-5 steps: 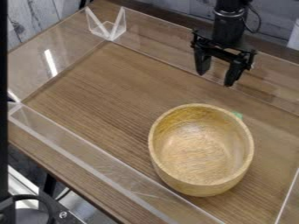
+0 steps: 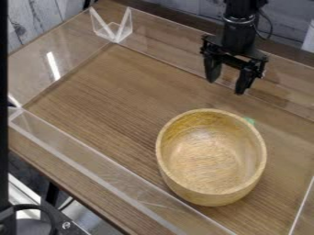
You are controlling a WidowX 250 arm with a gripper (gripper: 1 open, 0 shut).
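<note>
My black gripper (image 2: pixel 229 72) hangs over the back right of the wooden table, open, its fingers apart and pointing down, with nothing visible between them. In front of it, toward the camera, sits a large round light-wood bowl (image 2: pixel 210 173), empty. A small green item (image 2: pixel 249 121) lies mostly hidden behind the bowl's right rim.
A clear angular plastic piece (image 2: pixel 112 25) stands at the back left. Clear strips run along the table edges. The left and middle of the wooden table (image 2: pixel 105 101) are bare. A dark round object (image 2: pixel 25 223) is cut off at the bottom left corner.
The gripper has shifted very slightly at the back right over the last second. The bowl and the green item stay where they were.
</note>
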